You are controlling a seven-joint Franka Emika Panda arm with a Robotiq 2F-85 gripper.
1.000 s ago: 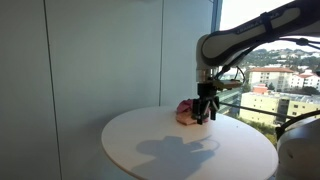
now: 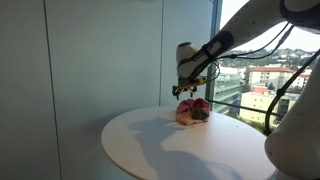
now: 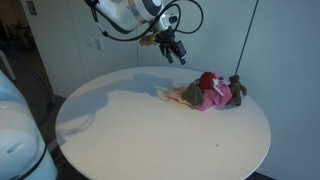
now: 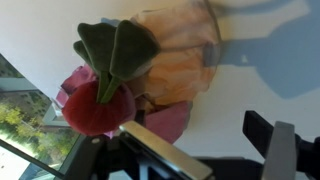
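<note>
My gripper (image 3: 175, 61) hangs open in the air, with nothing visible between its fingers. In the wrist view, a dark finger (image 4: 262, 130) stands at the right and the other side of the gripper is at the lower middle. Below and beyond it a soft pile rests on the table: a red plush radish (image 4: 97, 108) with dark green leaves (image 4: 117, 47), peach cloth (image 4: 180, 55) and pink cloth (image 3: 219, 96). A brown plush thing (image 3: 237, 91) sits at the pile's right in exterior view 2. The gripper does not appear to touch the pile.
The round white table (image 2: 180, 150) is otherwise bare, with wide free room in front of the pile. A window (image 2: 262, 85) lies behind on the right in exterior view 1, and a plain grey wall (image 2: 105, 60) on the left.
In exterior view 1, my gripper has risen from low over the table and shifted left, and the arm now reaches further across the view. The pile appears to have stayed in place.
</note>
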